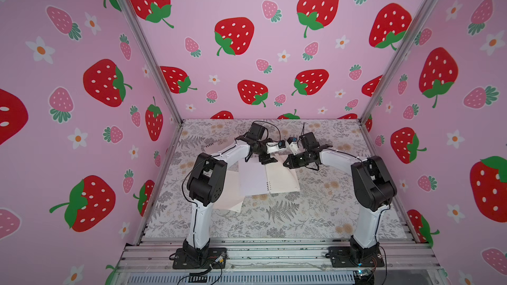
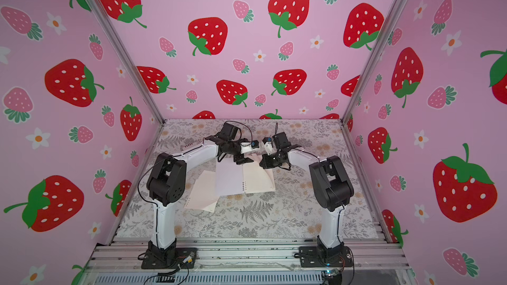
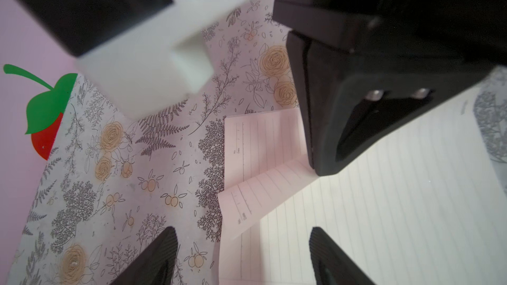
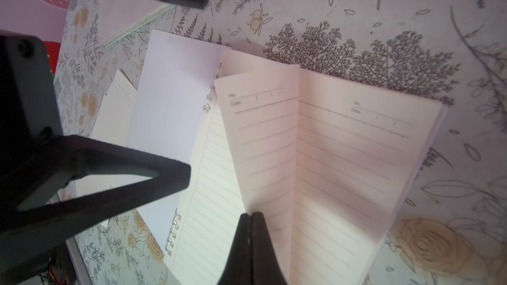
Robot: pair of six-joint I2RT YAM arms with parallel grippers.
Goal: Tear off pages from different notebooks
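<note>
An open spiral notebook lies mid-table, a plain pale leaf left of its rings and ruled cream pages on the right. One ruled page is folded back and curls up across the others. My right gripper is shut on this page, its fingertips meeting at the curl; in the left wrist view the same black fingers press against the fold. Over the notebook's far end hovers my left gripper, its fingers apart on either side of the page's curled end and nothing visibly pinched between them.
A second cream notebook lies partly beside the open one at the left front. Another pale notebook sits at the back left, partly behind the left arm. The two grippers are close together; the table's right side is clear.
</note>
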